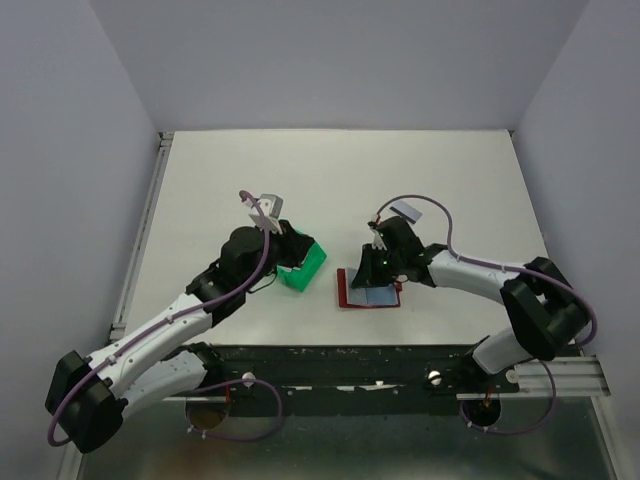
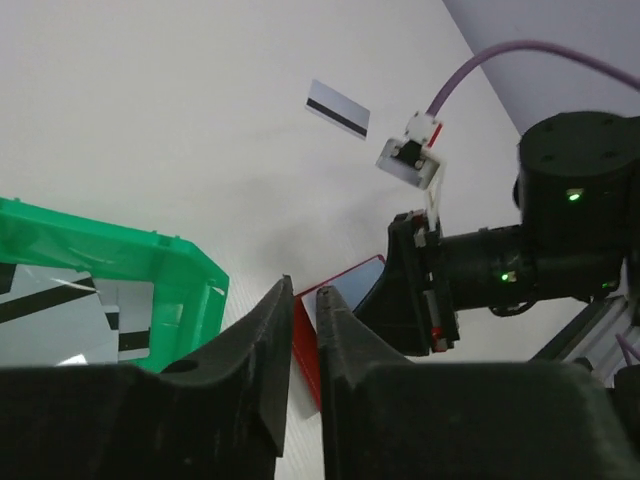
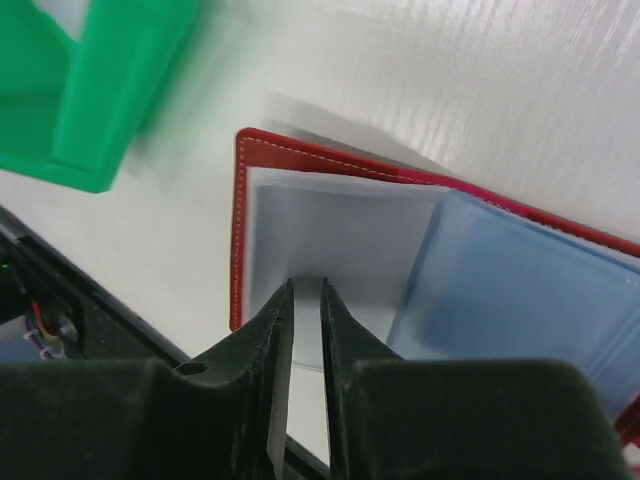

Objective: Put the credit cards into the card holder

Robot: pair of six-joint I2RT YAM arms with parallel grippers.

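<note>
The red card holder [image 1: 347,297] lies open on the table, its clear sleeves [image 3: 340,245] spread over both halves. My right gripper is low over the left sleeve, its fingertips a small gap apart with nothing between them. Whether they touch the sleeve I cannot tell. White cards with black stripes [image 2: 60,315] lie in the green basket [image 2: 190,290]. Another card [image 2: 338,108] lies alone on the table toward the back right. My left gripper hangs above the basket's right side, fingers slightly apart and empty.
The back and left of the white table [image 1: 220,165] are otherwise clear. The right arm [image 1: 465,275] reaches over the right half of the holder. A dark strip [image 1: 300,360] runs along the front edge.
</note>
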